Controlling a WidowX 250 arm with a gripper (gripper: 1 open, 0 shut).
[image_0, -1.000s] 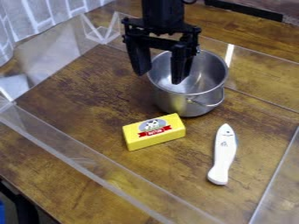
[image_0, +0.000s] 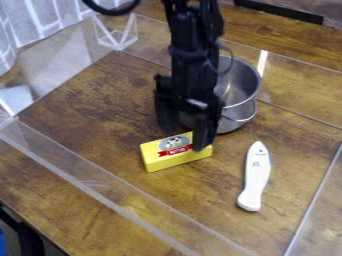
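Observation:
My black gripper (image_0: 183, 125) has its fingers low over a yellow butter box (image_0: 160, 158) with a red label, lying on the wooden table (image_0: 87, 140). The fingertips are dark and partly blurred, so whether they touch the box or how far apart they stand is unclear. Behind the gripper is a silver pot (image_0: 238, 95), partly hidden by the arm. A white knife-shaped utensil (image_0: 254, 180) lies at the right.
Clear plastic or glass edges run along the left and lower part of the view. The table left of the box is bare, as is the area around the white utensil.
The gripper has come down and forward from above the pot to the butter box, now covering part of the pot. The box and white utensil look unmoved.

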